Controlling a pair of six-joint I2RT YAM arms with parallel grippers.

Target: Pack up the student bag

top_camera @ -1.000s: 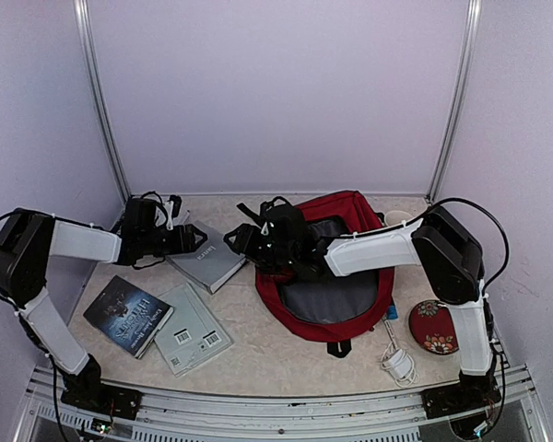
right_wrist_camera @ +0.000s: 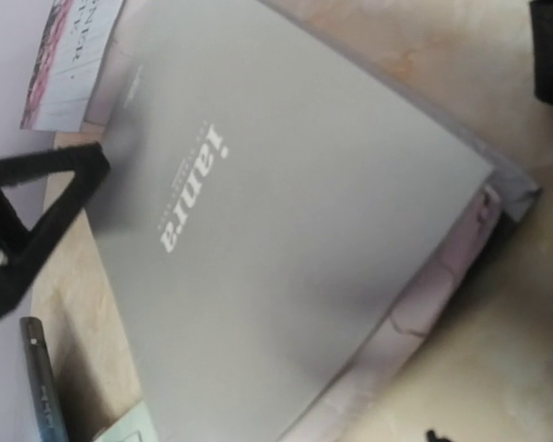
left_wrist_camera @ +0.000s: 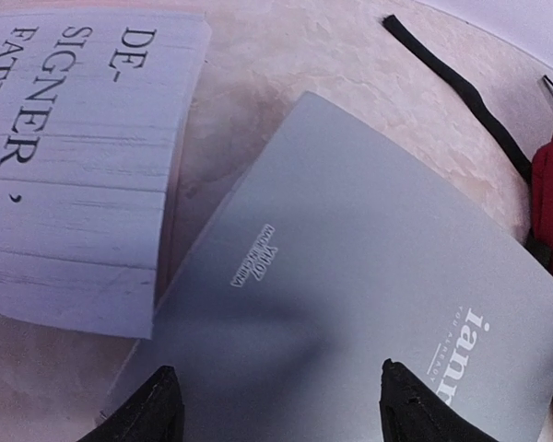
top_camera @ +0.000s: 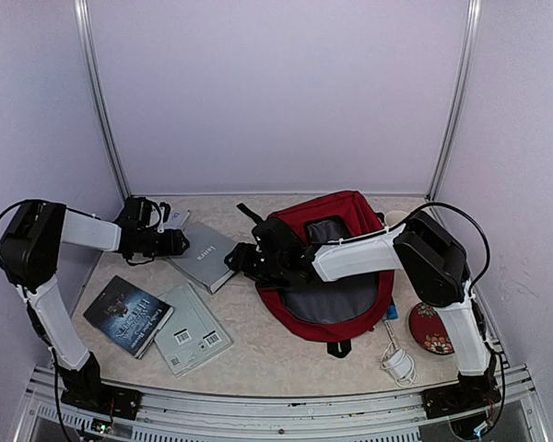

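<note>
A grey book (top_camera: 205, 255) lies on the table left of the red and grey bag (top_camera: 336, 299), its cover lettering plain in the right wrist view. My left gripper (top_camera: 178, 242) is over the book's left side, with its fingers (left_wrist_camera: 157, 410) spread and nothing between them. At the book's right edge, my right gripper (top_camera: 234, 261) stands open; one finger (right_wrist_camera: 83, 175) shows over the cover in its wrist view. A pale book marked "DESIGNER" (left_wrist_camera: 83, 175) lies beside the grey one at the back left, partly hidden from above by my left arm.
A dark blue book (top_camera: 127, 315) and a pale green item (top_camera: 192, 329) lie at the front left. Right of the bag are a white corded item (top_camera: 399, 366) and a round red patterned item (top_camera: 431, 328). The front middle of the table is clear.
My left gripper now sits left of its earlier position. My right gripper has shifted slightly toward the front beside the grey book.
</note>
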